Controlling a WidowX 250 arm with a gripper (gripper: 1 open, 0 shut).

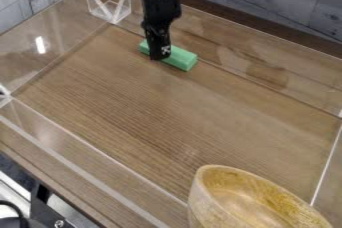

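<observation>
A green rectangular block (177,58) lies flat on the wooden table in the upper middle. My dark gripper (156,50) reaches down from the top of the view onto the block's left end. It is small and dark, and I cannot tell whether its fingers are open or shut on the block.
A yellow bowl (251,197) sits at the bottom right. A clear plastic object (108,4) stands at the top left. A dark wall (267,32) runs along the back. The middle and right of the table are otherwise clear.
</observation>
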